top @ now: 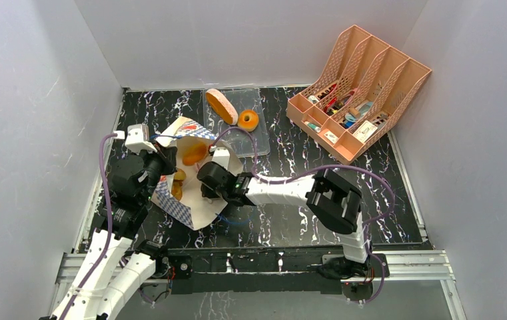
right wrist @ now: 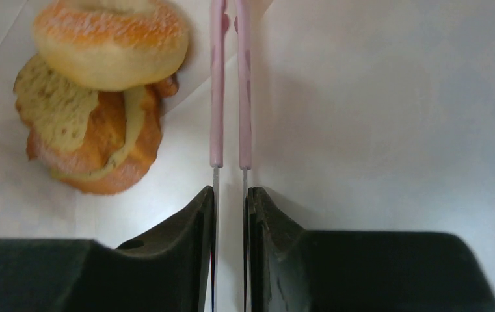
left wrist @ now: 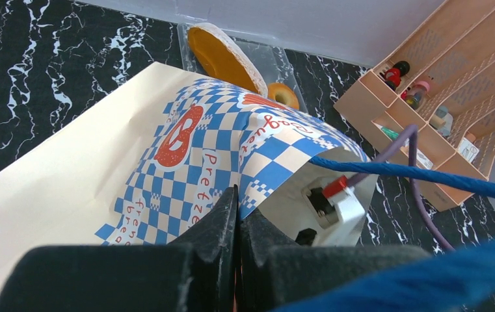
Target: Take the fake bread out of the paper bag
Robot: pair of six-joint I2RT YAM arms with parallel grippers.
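Note:
The paper bag point(top: 204, 210) lies open, its checked rim pinched at my shut left gripper, whose fingertips meet on it. Inside are orange and brown bread pieces point(top: 193, 155); in the right wrist view a pale roll point(right wrist: 111, 45) sits over sliced bread point(right wrist: 69, 130) at the upper left. My right gripper reaches into the bag, shut on pink-tipped tongs point(right wrist: 244, 117) with a narrow gap between the tips, beside the bread and not holding it.
A clear tray point(top: 261, 143) at the back holds an oval bread piece point(top: 221, 105) and a donut point(top: 248, 120). A peach organizer point(top: 387, 80) with small items stands at the back right. The right middle of the dark table is clear.

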